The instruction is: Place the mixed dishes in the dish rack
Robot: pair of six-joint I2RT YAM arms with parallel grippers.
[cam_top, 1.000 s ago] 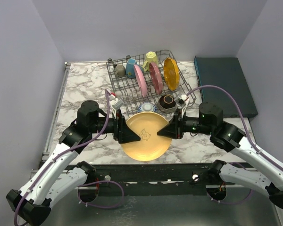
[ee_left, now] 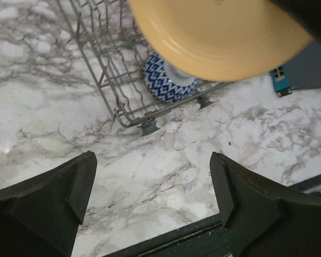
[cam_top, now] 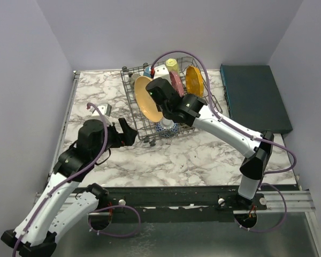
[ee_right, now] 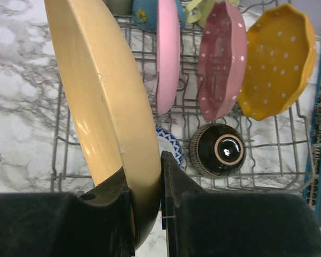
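A pale yellow plate [cam_top: 145, 100] is tilted steeply above the left part of the wire dish rack [cam_top: 129, 95]. My right gripper is shut on its edge, and in the right wrist view the plate [ee_right: 99, 96] runs up and left from the fingers. In the left wrist view the same plate [ee_left: 214, 37] hangs over the rack's front corner. My left gripper [cam_top: 127, 132], empty and open, stays left of the rack above the bare counter. In the rack are a pink plate [ee_right: 168, 53], a darker pink plate [ee_right: 222, 61] and an orange plate [ee_right: 278, 61], all on edge.
At the rack's front sit a blue-patterned bowl [ee_left: 168, 80] and a dark bowl [ee_right: 218, 150]. Cups, including a yellow-green one [cam_top: 172, 65], stand at the back. A dark box [cam_top: 257, 99] lies to the right. The front counter is clear.
Both grippers held the plate over the front counter; the left has let go and drawn left. My right arm has carried the plate back over the rack and turned it from flat to steep.
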